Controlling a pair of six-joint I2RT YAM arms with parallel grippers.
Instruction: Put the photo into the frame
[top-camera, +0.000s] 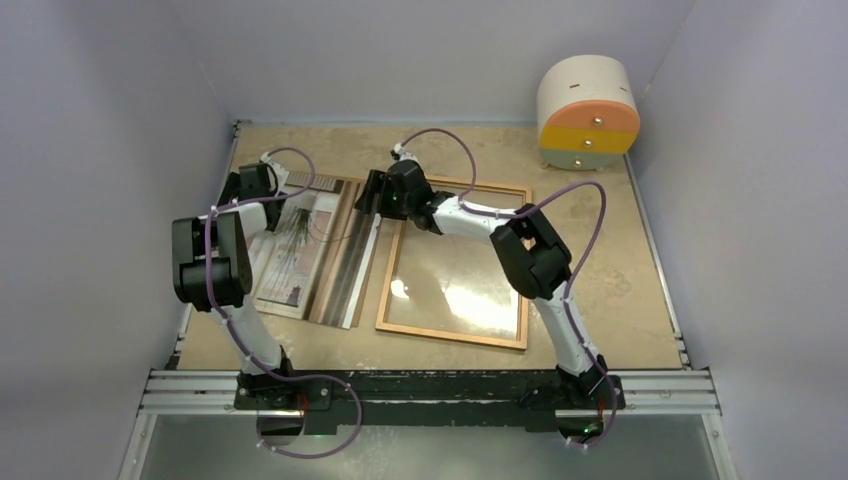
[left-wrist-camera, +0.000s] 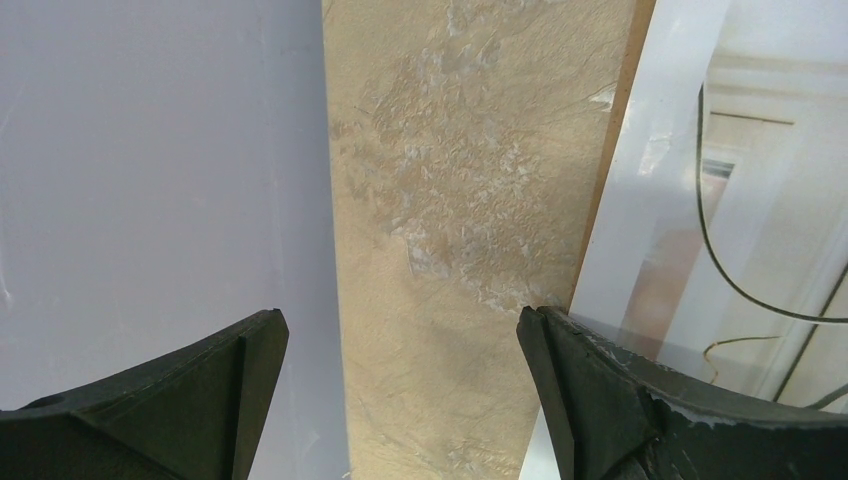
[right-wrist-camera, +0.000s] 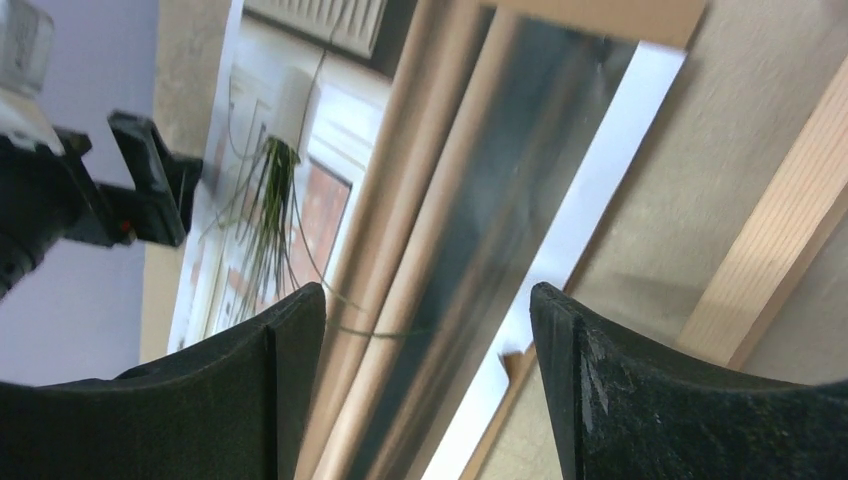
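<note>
A stack of photo prints (top-camera: 300, 260) lies at the left of the board: a botanical picture beside brown, dark and white stripes, with a brown backing edge along its right. My left gripper stands open at the stack's left edge, one finger at the print's white border (left-wrist-camera: 650, 180). My right gripper hangs over the stack's right edge with its fingers apart, nothing seen held between them, above the striped part (right-wrist-camera: 480, 200). The empty wooden frame (top-camera: 452, 331) with a clear pane lies to the right of the stack.
A small cabinet (top-camera: 588, 128) with coloured drawers stands at the back right. Grey walls border the board (top-camera: 620, 300) at left, back and right. The board is bare along the right side and behind the frame.
</note>
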